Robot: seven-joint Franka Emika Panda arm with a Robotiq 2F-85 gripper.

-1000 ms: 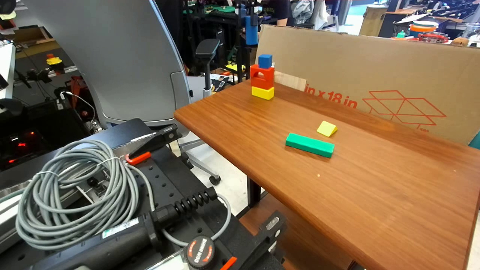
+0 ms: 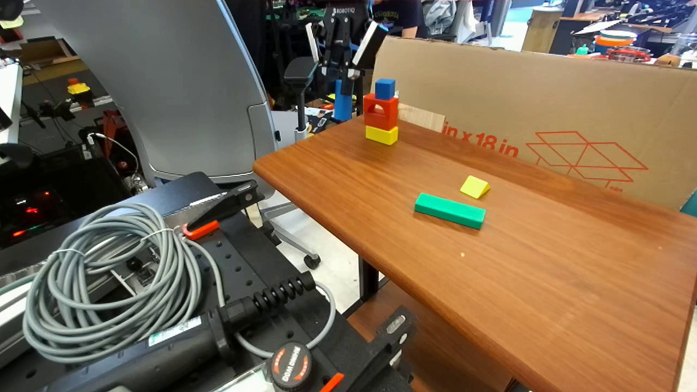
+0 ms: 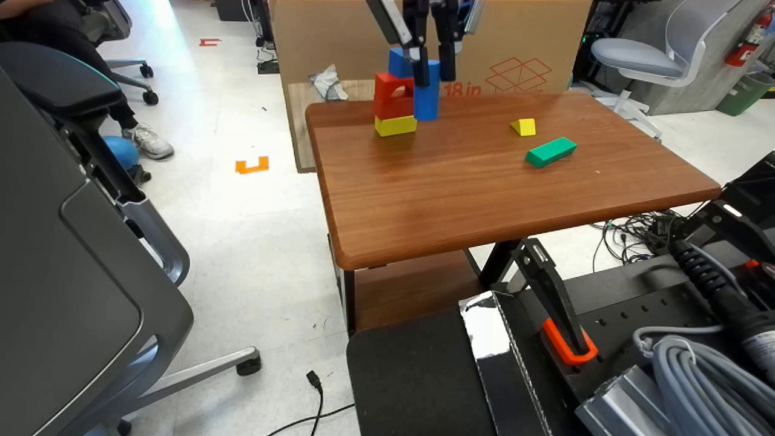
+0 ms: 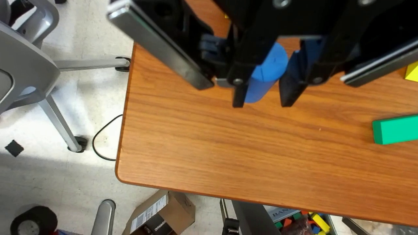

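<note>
My gripper (image 3: 433, 72) is shut on a blue cylinder (image 3: 427, 102), which hangs upright between the fingers. In the wrist view the cylinder (image 4: 263, 76) shows its round top, with the fingers on either side. A stack stands near the table's corner: a yellow block (image 2: 381, 135) at the bottom, a red arch block (image 2: 380, 111) above it, and a blue cube (image 2: 385, 89) on top. In exterior view 1 the cylinder (image 2: 343, 101) appears left of the stack. Exterior view 2 has it just right of the red block (image 3: 393, 95), slightly overlapping it in the picture.
A green bar (image 2: 450, 210) and a yellow wedge (image 2: 475, 187) lie apart from the stack on the wooden table (image 2: 555, 261). A cardboard panel (image 2: 523, 98) rises along one side. Much of the tabletop is bare.
The cylinder and my gripper have come down in exterior view 1 and shifted a little left. The stack, green bar and yellow wedge are unmoved.
</note>
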